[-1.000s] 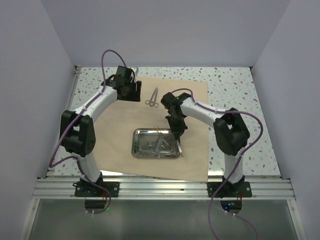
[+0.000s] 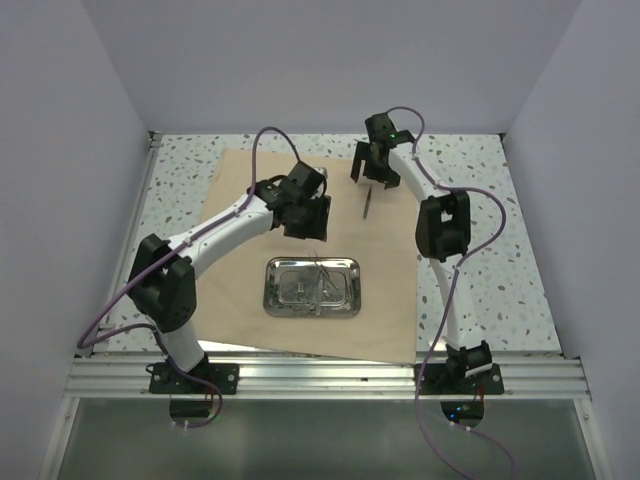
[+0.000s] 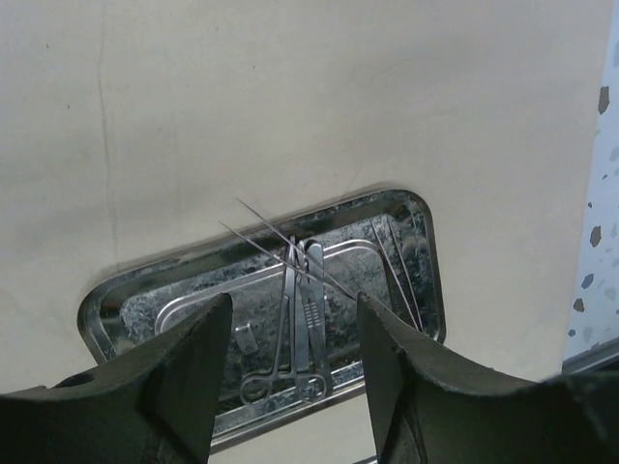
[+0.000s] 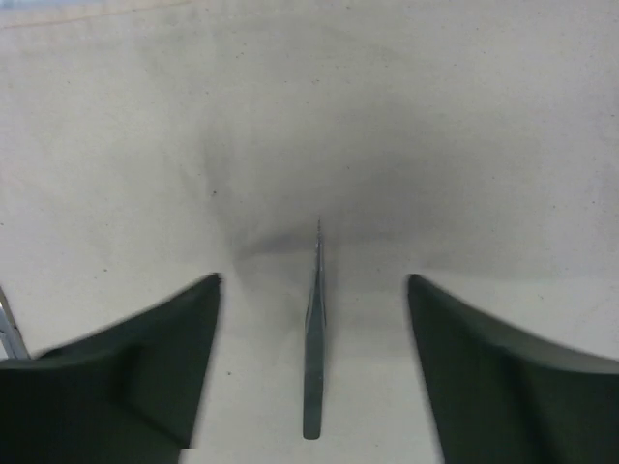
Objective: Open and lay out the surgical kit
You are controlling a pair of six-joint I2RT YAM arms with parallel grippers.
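In the top view my left gripper [image 2: 308, 228] is over the cloth just behind the metal tray [image 2: 269, 300]. Its fingers [image 3: 203, 358] are apart, with the tray's instruments below and beyond them. Inside the tray lie long ring-handled tools [image 3: 300, 338], a thin two-pointed tool [image 3: 309, 275] across them, and slim pieces at one end. My right gripper [image 2: 376, 177] stands open at the back of the cloth. Between its spread fingers in the right wrist view, a slim pointed instrument [image 4: 313, 367] with a dark flat handle lies on the cloth, untouched.
The beige cloth [image 2: 390, 300] covers the middle of the speckled table [image 2: 485, 250], with bare cloth right of the tray. Part of another metal tool [image 4: 10, 331] shows at the right wrist view's left edge. My left arm hides cloth behind the tray.
My right gripper and the slim tool have moved from the tray's right side to the back of the cloth. My left gripper moved right and forward from the back left toward the tray.
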